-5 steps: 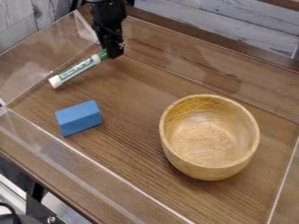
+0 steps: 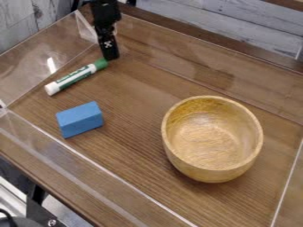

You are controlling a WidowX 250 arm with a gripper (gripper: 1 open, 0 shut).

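My gripper point(image 2: 104, 49) is at the top left, a black body with its fingers pointing down, open, above and beside a white-and-green marker point(image 2: 76, 77). The marker lies diagonally on the wooden table, its green end right at the gripper's fingertips. A blue block point(image 2: 80, 119) sits below the marker at the left. A round, light wooden bowl point(image 2: 211, 139) stands at the right.
The table point(image 2: 154, 71) is clear in the middle and upper right. Its left edge runs near the marker and the lower left corner, where dark cables show.
My gripper has moved a little to the left. The marker has shifted slightly toward the lower left.
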